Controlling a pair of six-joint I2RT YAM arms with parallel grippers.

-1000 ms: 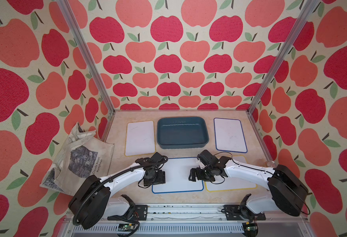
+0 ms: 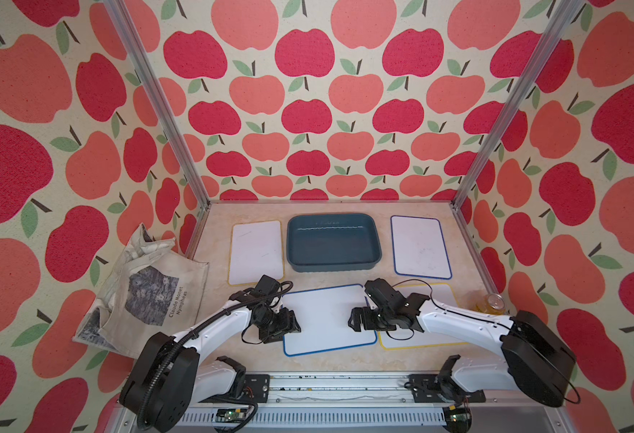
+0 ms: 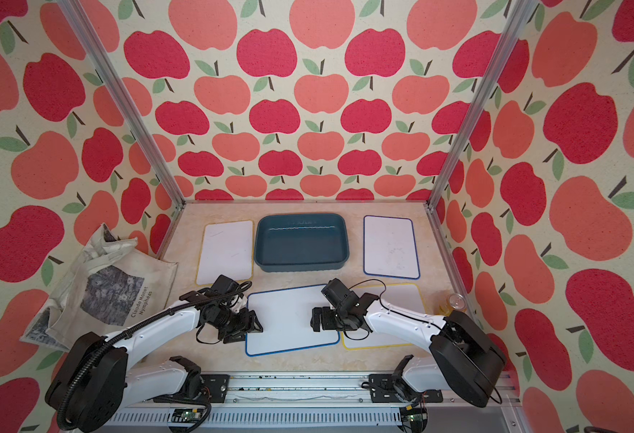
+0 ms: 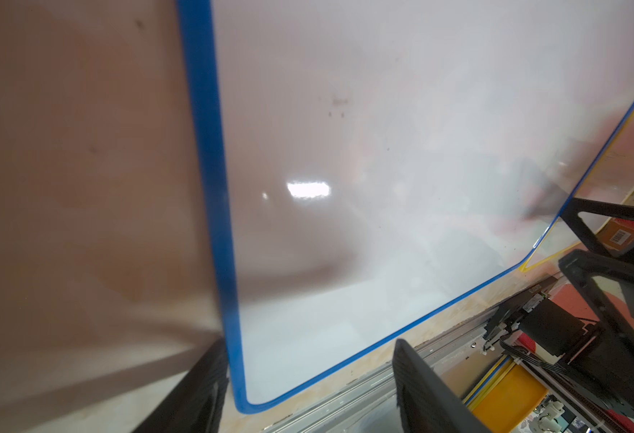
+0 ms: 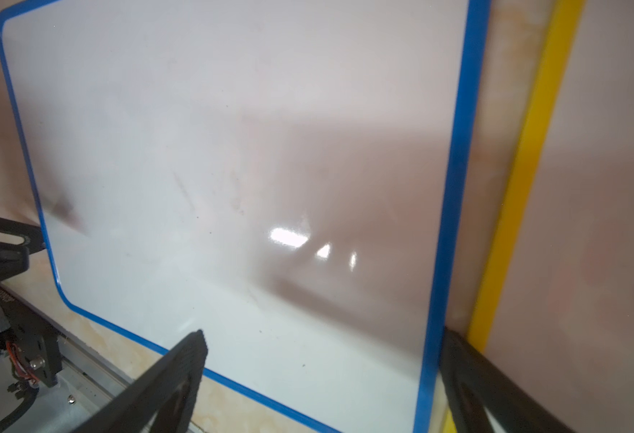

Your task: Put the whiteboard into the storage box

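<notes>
A blue-edged whiteboard (image 2: 325, 317) lies flat in front of the dark teal storage box (image 2: 334, 266). My left gripper is low at the board's left edge, fingers apart with nothing held between them; one finger touches or nearly touches the blue border. My right gripper is low at the right edge, fingers apart over the board, one at the blue border beside the neighbouring yellow-edged board (image 5: 591, 216).
A yellow-edged board (image 2: 256, 249) lies left of the box, a blue-edged one (image 2: 419, 245) right of it. A canvas bag (image 2: 151, 288) stands at far left. Bare table shows behind and between these.
The front board has shifted slightly right and turned a little. My right gripper has moved slightly right with it; my left gripper has moved slightly left.
</notes>
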